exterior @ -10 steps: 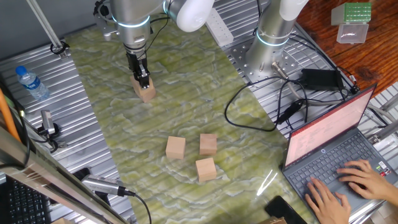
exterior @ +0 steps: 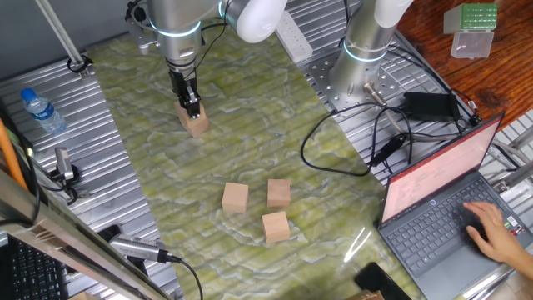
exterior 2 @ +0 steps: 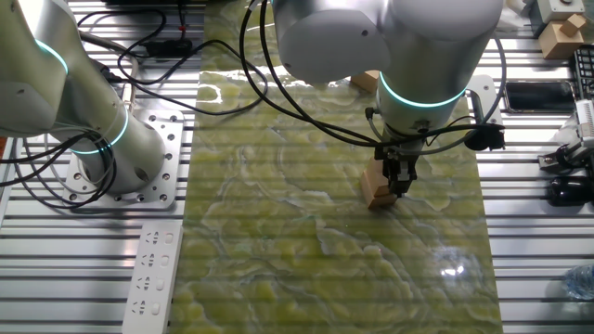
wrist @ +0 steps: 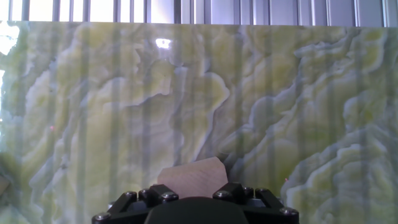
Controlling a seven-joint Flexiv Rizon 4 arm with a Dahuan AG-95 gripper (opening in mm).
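Note:
A pale wooden block (exterior: 195, 126) is at the far end of the green marbled table, directly under my gripper (exterior: 193, 110). In exterior view 2 the block (exterior 2: 374, 185) shows beside the dark gripper (exterior 2: 399, 176), which partly covers it. The wrist view has the block (wrist: 194, 177) at the bottom centre, turned slightly, with the gripper's dark fingers (wrist: 166, 195) over its near part. Whether the fingers press on its sides or stand apart from them cannot be made out. Three more wooden blocks, a left one (exterior: 236, 197), a right one (exterior: 279, 192) and a front one (exterior: 276, 227), lie apart from it.
A black cable (exterior: 312, 137) loops onto the table's right edge. The laptop (exterior: 441, 208), with a person's hand (exterior: 491, 237) on it, stands at the right front. My arm's base (exterior 2: 130, 162) and a power strip (exterior 2: 154, 274) flank the table. Much green surface (exterior 2: 278, 269) is bare.
The arm, the gripper and the blocks look unmoved. At the laptop, the person's hands have shifted, and only one now rests clearly on the keyboard.

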